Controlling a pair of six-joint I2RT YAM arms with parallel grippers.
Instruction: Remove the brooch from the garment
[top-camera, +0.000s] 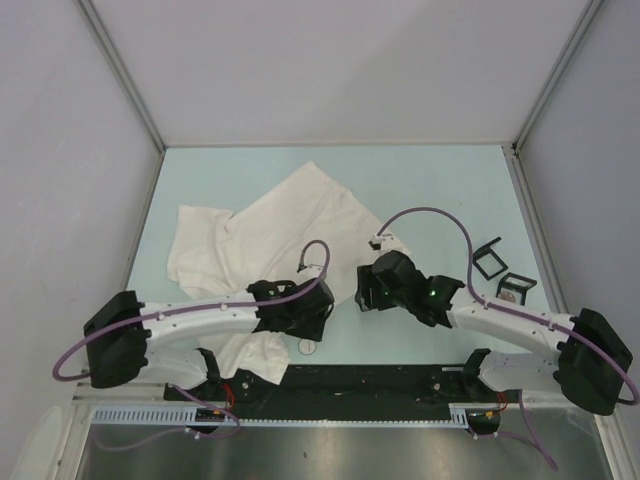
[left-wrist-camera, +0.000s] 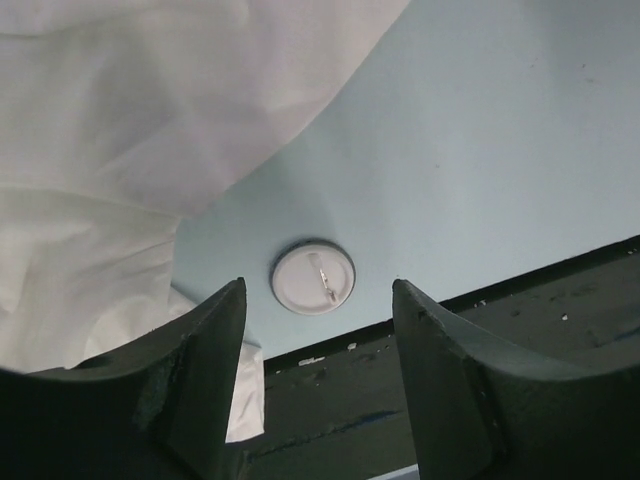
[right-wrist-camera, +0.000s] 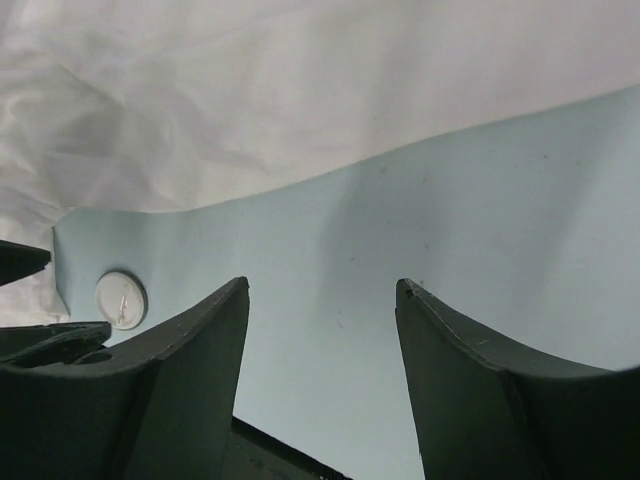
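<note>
A round pale brooch (left-wrist-camera: 310, 280) with a small pin bar lies on the table beside the white garment (left-wrist-camera: 110, 110), apart from it; in the top view it is the small disc (top-camera: 307, 346) near the front edge. My left gripper is open above it, the brooch showing between and just beyond the fingertips. My right gripper stands open over bare table to the right of the brooch (right-wrist-camera: 121, 300), nothing between its fingers.
Two small dark open boxes (top-camera: 489, 262) sit at the right of the table. The back right corner of the table (top-camera: 440, 180) is clear. The dark front edge lies just below the brooch.
</note>
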